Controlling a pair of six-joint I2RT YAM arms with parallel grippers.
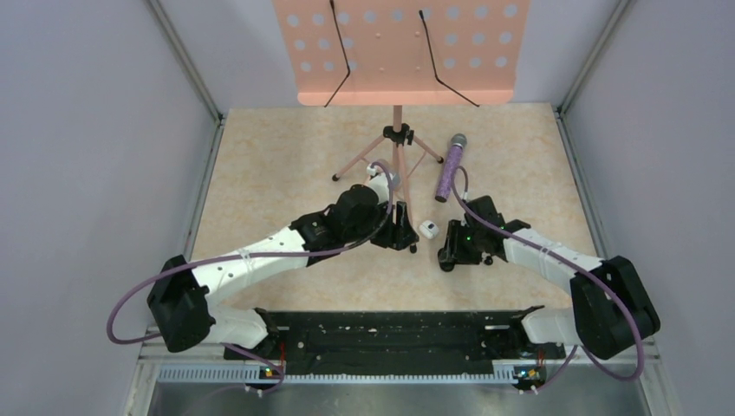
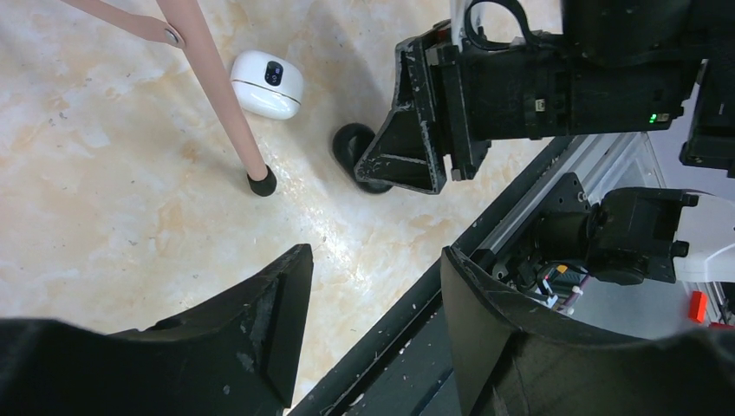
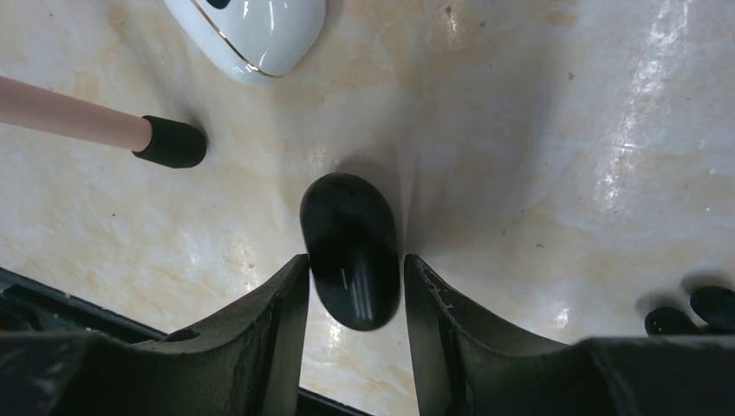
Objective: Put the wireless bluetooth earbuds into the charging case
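Observation:
A black oval charging case lies on the table, with my right gripper low over it, its open fingertips at either side of the case's near half. Small black pieces, likely the earbuds, lie at the lower right of the right wrist view, partly behind a finger. A white case with a small display sits beside the tripod leg. My left gripper is open above the table left of the right one, nothing between its fingers.
The pink tripod stand occupies the middle back, its leg close to the white case. A purple microphone lies behind the right arm. Table edge and black strip run along the front; the left table area is clear.

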